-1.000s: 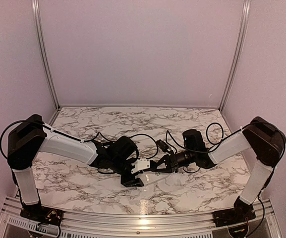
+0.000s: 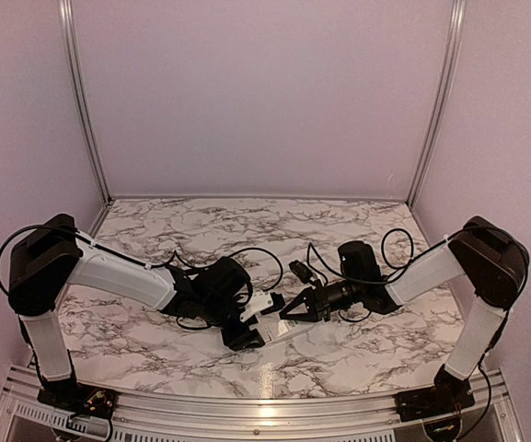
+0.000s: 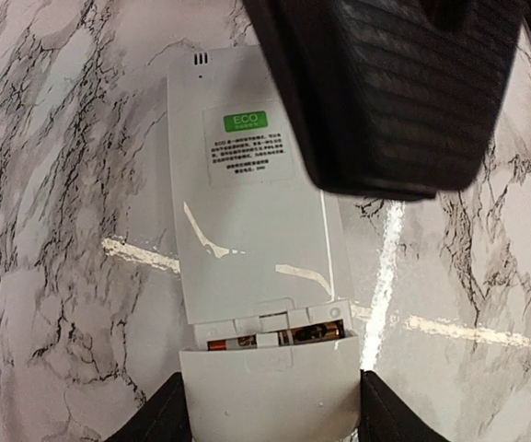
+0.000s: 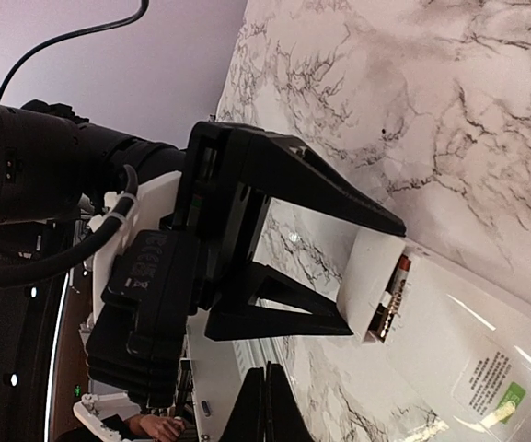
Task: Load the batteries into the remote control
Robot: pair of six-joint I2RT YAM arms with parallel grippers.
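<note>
The white remote (image 3: pixel 237 249) lies back-up on the marble table, green ECO label showing. At one end its battery compartment holds batteries (image 3: pixel 233 343), partly hidden by a white piece (image 3: pixel 270 396), which my left gripper has shut on, one finger each side. In the right wrist view that piece and the batteries (image 4: pixel 396 295) show beside the remote's back. My right gripper is shut, nothing seen between its fingers, at the bottom of that view; in the top view it sits just right of the left gripper, over the remote.
The marble table (image 2: pixel 182 359) is clear around both arms, with cables looping above them. A metal rail (image 2: pixel 256 405) runs along the front edge, and pale walls enclose the back and sides.
My left gripper and arm have shifted very slightly toward the front left over the last second. The right arm looks unchanged.
</note>
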